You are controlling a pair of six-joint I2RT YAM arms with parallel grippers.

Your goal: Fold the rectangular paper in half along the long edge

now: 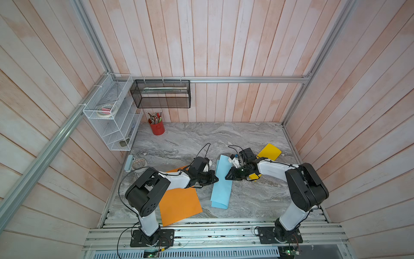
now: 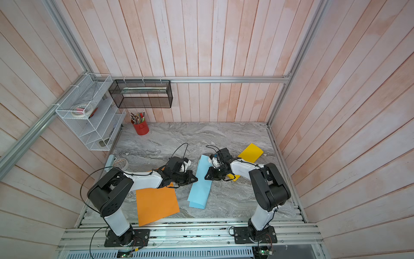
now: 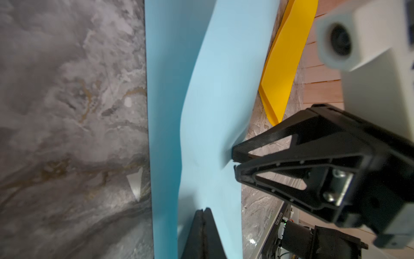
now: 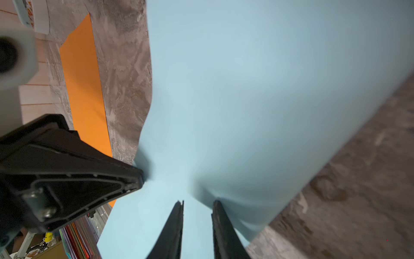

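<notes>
The light blue paper point(image 1: 220, 196) lies lengthwise between the arms, folded over along its length, with a strip of the lower layer showing along the left in the left wrist view. My left gripper is shut over the paper's left side, with nothing clearly visible between its fingers. My right gripper rests on the folded layer near its middle, fingers part open, the paper dented beneath them. Whether either fingertip pinches any paper cannot be told.
Orange paper point(image 1: 179, 207) lies at the left and yellow paper point(image 1: 269, 151) at the right behind the right arm. A red pen cup point(image 1: 157, 127) stands at the back left. The back of the counter is mostly clear.
</notes>
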